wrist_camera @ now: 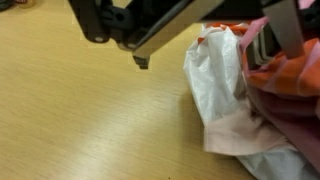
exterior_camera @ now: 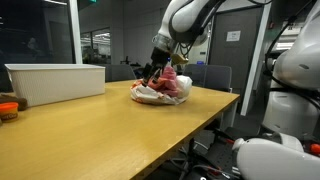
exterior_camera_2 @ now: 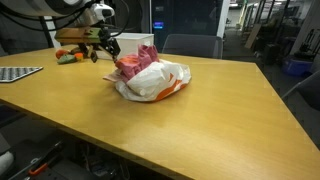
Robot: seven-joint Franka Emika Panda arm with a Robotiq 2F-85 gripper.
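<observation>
A white plastic bag (exterior_camera_2: 165, 84) lies on the table, with pink and red cloth (exterior_camera_2: 139, 60) bulging from its top. Beside and slightly above the cloth is my gripper (exterior_camera: 157, 73), its fingers apart. In the wrist view the gripper spans a wide gap. One of its fingers (wrist_camera: 143, 50) is over bare wood, while the other is close against the red cloth (wrist_camera: 290, 80); whether it touches cannot be told. The white bag (wrist_camera: 212, 75) shows below, partly under the gap. What else the bag contains is hidden.
A white bin (exterior_camera: 62, 82) stands at the far side of the table (exterior_camera: 95, 130). An orange-lidded tub is at its left edge. A wire rack (exterior_camera_2: 22, 73) lies near the arm. Much of the tabletop is bare.
</observation>
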